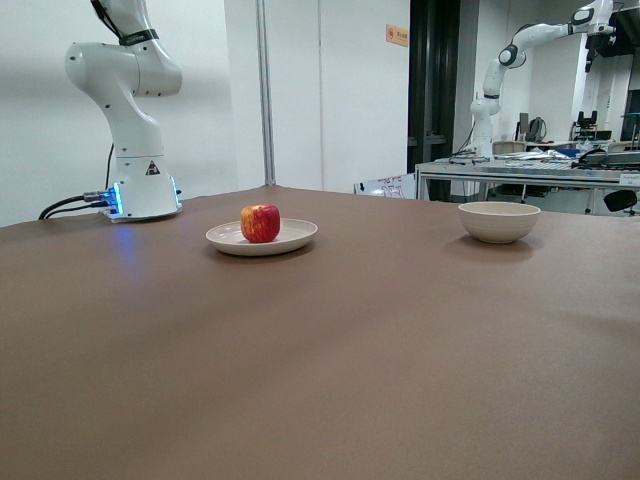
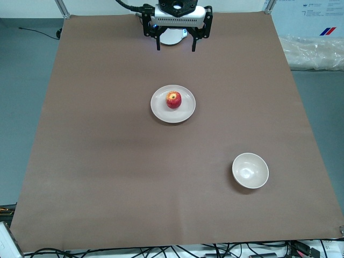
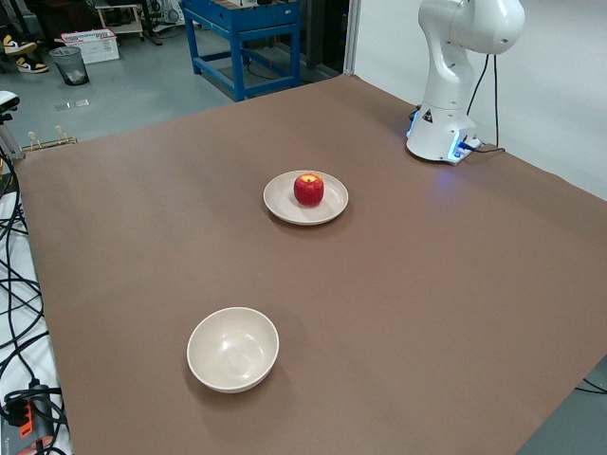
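A red apple [image 2: 173, 99] rests on a white plate [image 2: 185, 112] near the middle of the brown table, also seen in the top and right views. A white bowl [image 2: 250, 171] stands apart, toward the near right in the left view, and appears in the other views. My black gripper [image 2: 176, 47] hangs at the far edge in the left view, open, its two fingers apart with nothing seen between them, well away from the apple and bowl.
The brown tabletop [image 2: 118, 161] is otherwise clear. Cables [image 3: 13, 294] run along one edge outside it. A white wall stands behind the arm base [image 3: 441, 133].
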